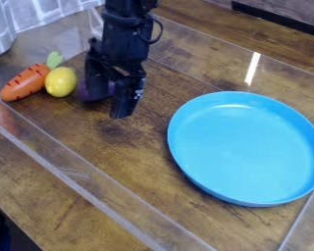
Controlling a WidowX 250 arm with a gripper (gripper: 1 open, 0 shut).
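Note:
My black gripper (pixel 117 86) hangs open over a purple object (pixel 91 89), which is partly hidden behind it. Just left of these lie a yellow lemon-like piece (pixel 62 84) and an orange carrot with a green top (pixel 25 83). Whether the fingertips touch the purple object, I cannot tell.
A large blue plate (pixel 243 147) fills the right side of the wooden table. Clear plastic edging runs along the left and front. The table's back right is otherwise clear.

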